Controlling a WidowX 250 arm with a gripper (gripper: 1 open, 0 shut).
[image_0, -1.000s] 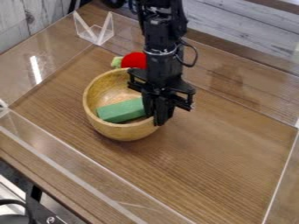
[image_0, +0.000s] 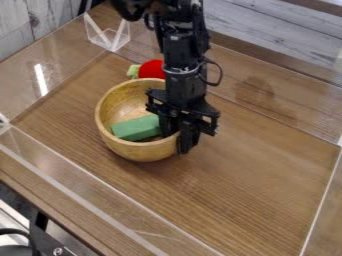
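Observation:
A black robot arm comes down from the top of the camera view to its gripper (image_0: 185, 125), which is low at the right side of a yellow bowl (image_0: 115, 103). A green block (image_0: 134, 128) lies inside the bowl, just left of the gripper and partly hidden by it. Whether the fingers are open, shut or touching the block cannot be made out against the dark body. A red object (image_0: 151, 68) with a green part sits behind the bowl, partly behind the arm.
The wooden table (image_0: 247, 185) is bare to the right and front. A clear container (image_0: 107, 28) stands at the back left. A black cable shows at the lower left corner.
Compared with a second ago, the gripper has moved a little down and left over the bowl's right part, now covering more of the green block.

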